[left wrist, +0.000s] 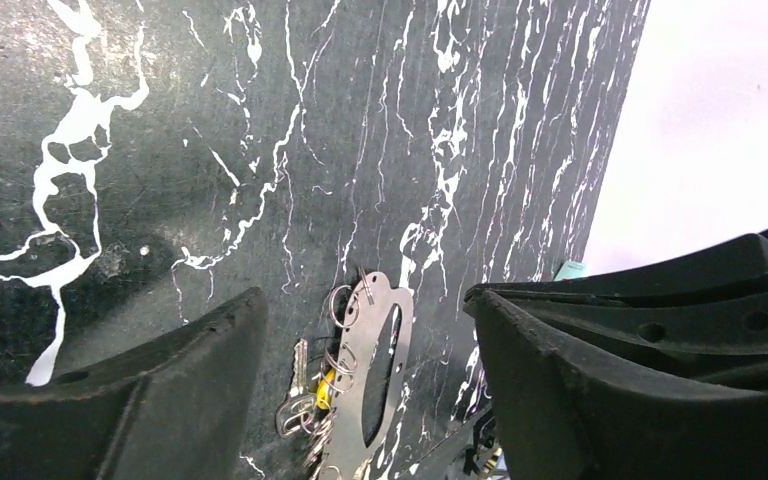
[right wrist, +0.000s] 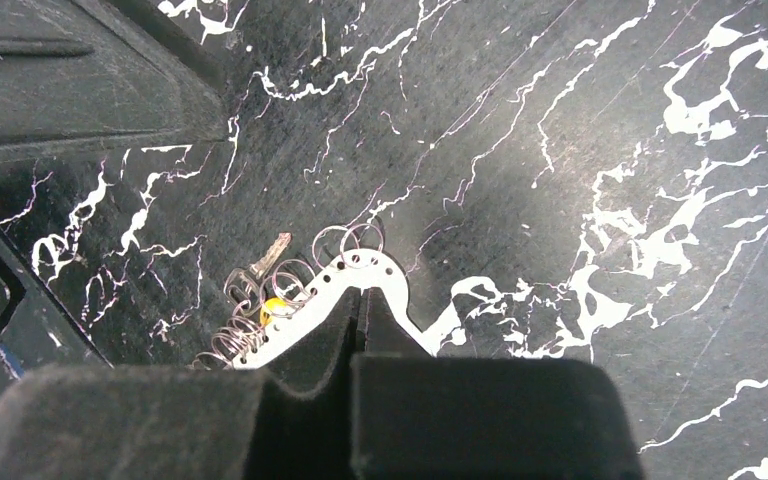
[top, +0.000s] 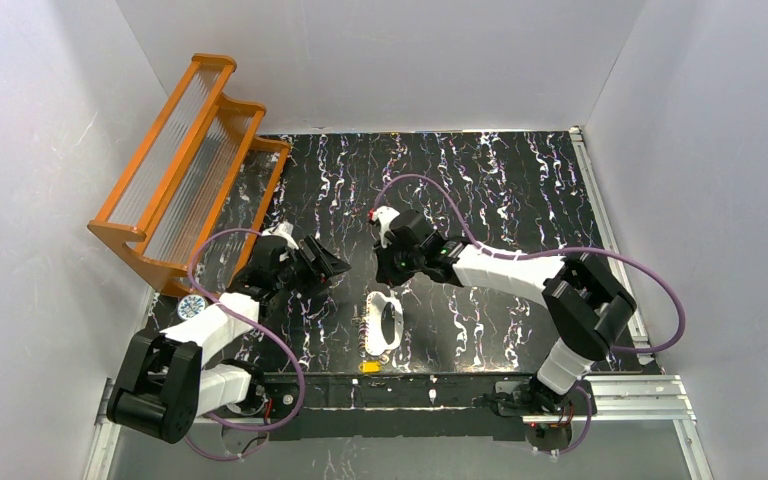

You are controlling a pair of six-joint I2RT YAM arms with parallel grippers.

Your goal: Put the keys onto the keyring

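Note:
The keyring is a flat silver plate (top: 396, 340) with an oval cutout, lying on the dark table with several wire rings along its left edge. In the left wrist view a key (left wrist: 299, 365) and a yellow piece (left wrist: 325, 390) lie among the rings; the same key (right wrist: 272, 254) shows in the right wrist view. My left gripper is open, its fingers apart with nothing held, up and left of the plate in the top view. The right gripper is shut above the plate's far end, and nothing shows between its fingertips.
A wooden rack (top: 185, 165) with clear panels stands at the back left. A round white dial (top: 191, 306) sits beside the left arm. A yellow tab (top: 370, 367) lies at the table's front edge. Back and right of the table are otherwise clear.

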